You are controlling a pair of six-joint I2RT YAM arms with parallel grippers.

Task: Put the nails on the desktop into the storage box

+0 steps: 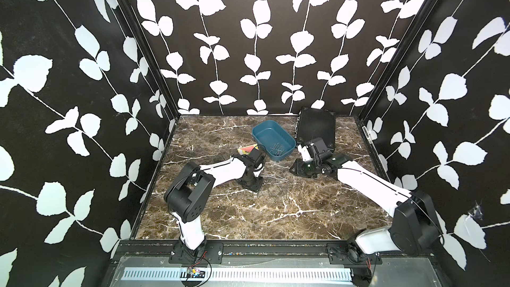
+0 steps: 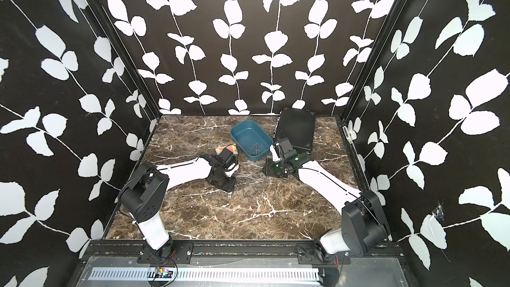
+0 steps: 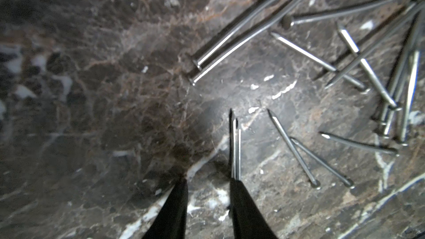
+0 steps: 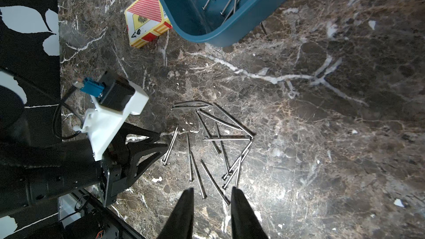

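Several grey nails lie loose and crossing on the brown marbled desktop, between the two arms. My left gripper is open low over the desk. A pair of nails reaches up to the tip of its right finger; no nail shows between the fingers. More nails lie to the right of it. My right gripper is also open and empty, and its fingertips overlap the near edge of the nail pile in its wrist view. The blue storage box stands behind, with several nails inside.
A card box stands against the left side of the storage box. Behind my right arm is a black flat case. The front of the desktop is clear. Both grippers stand close together, either side of the loose nails.
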